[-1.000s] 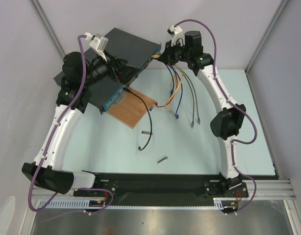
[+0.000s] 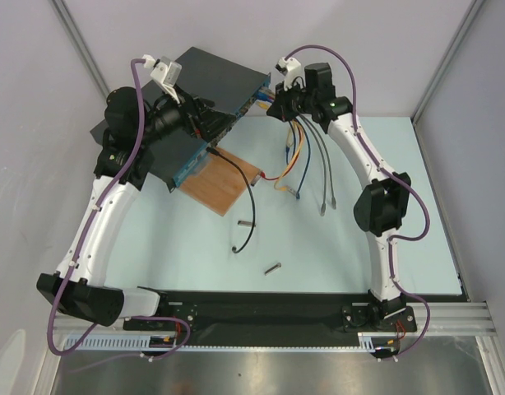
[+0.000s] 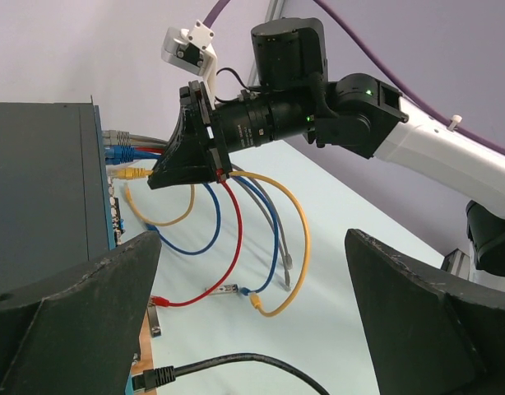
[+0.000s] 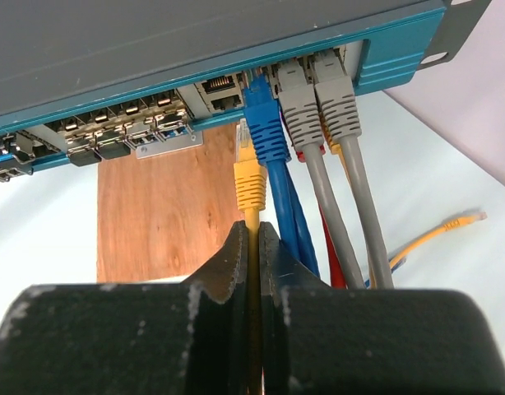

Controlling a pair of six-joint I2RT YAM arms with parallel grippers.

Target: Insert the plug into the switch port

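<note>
The yellow plug (image 4: 251,183) points toward the switch's (image 4: 384,62) port face, its clear tip apart from it. An empty port (image 4: 220,85) shows up and left of that tip, beside the seated blue plug (image 4: 265,119). Just behind the yellow plug's boot, my right gripper is shut on the yellow cable; in the top view this gripper (image 2: 277,113) is at the switch's right end. My left gripper stands open above the switch edge, fingers wide apart with nothing between them.
Two grey plugs (image 4: 318,95) are seated right of the blue one, their cables crowding that side. Empty metal cages (image 4: 125,132) line the face to the left. A black cable (image 2: 251,197) leaves the switch's front edge; the white table's front right is clear.
My right gripper has moved down, and the yellow cable's hanging loop has moved with it. The left arm is unmoved.
</note>
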